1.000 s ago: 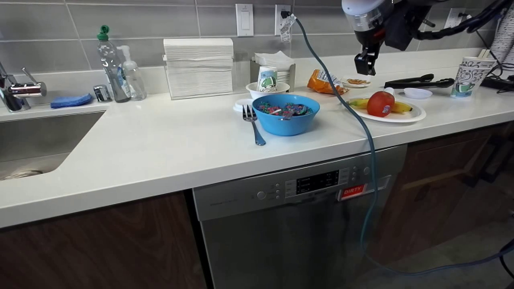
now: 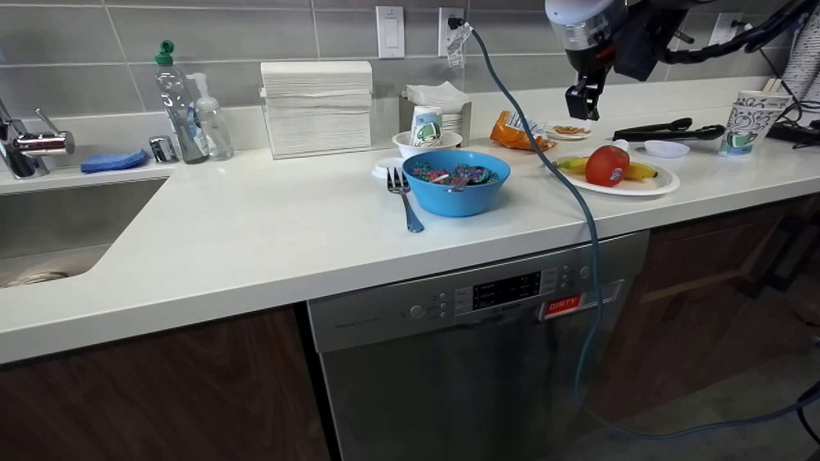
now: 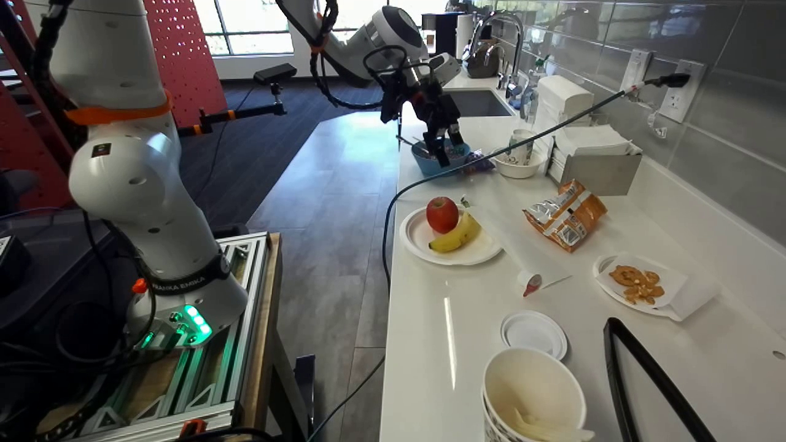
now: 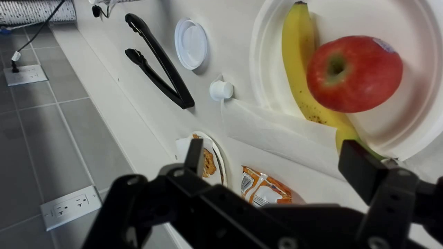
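Observation:
In the wrist view my gripper is open, its two dark fingers (image 4: 359,169) wide apart with nothing held. Seen from exterior view 1, the gripper (image 2: 584,104) hangs above the counter, behind and left of the fruit plate. A red apple (image 4: 353,74) and a yellow banana (image 4: 297,54) lie on a white plate (image 4: 262,25). One finger overlaps the banana's lower end in the wrist view. An orange snack bag (image 2: 507,129) lies near the wall. Candy-like pieces in red and blue fill the blue bowl (image 2: 455,201), with a fork (image 2: 409,209) beside it.
A cable (image 2: 565,180) hangs from the outlet across the counter in front of the plate. Black tongs (image 4: 164,68), a white lid (image 4: 191,43) and a plate of cookies (image 3: 610,286) occupy the far end. Bare counter (image 2: 254,223) stretches between the sink and fork.

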